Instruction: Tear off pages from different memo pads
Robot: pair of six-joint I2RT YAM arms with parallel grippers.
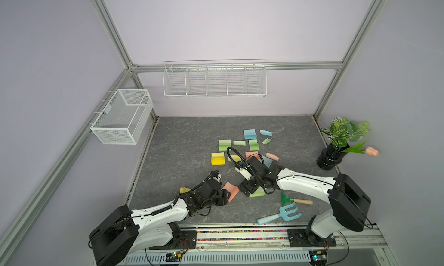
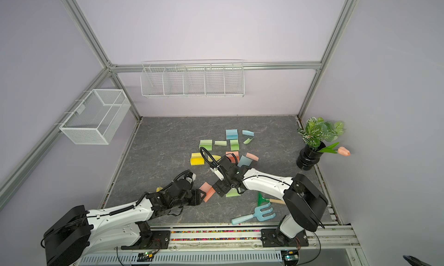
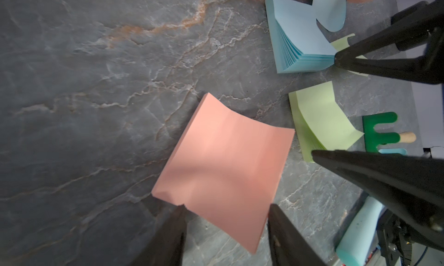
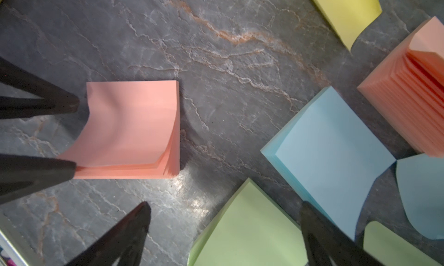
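Note:
A salmon pink memo pad (image 3: pixel 226 155) lies at an angle on the dark table, its upper page curling up at one corner. Around that raised corner stands my left gripper, its fingers apart and the paper edge lying between them without visible pinching. In the right wrist view the same pink pad (image 4: pixel 131 127) has the left gripper's fingertips (image 4: pixel 62 166) at its curled side. My right gripper is open above a light green pad (image 4: pixel 249 229), nothing held between its fingers. A blue pad (image 4: pixel 335 155) sits beside the green one.
Behind lie a yellow pad (image 1: pixel 217 158), green pad (image 1: pixel 224 144), blue pad (image 1: pixel 249 134) and loose torn sheets. A blue garden fork (image 1: pixel 282 213) and green rake (image 1: pixel 286 199) lie front right. Clear table spreads at left; a potted plant (image 1: pixel 330 155) stands far right.

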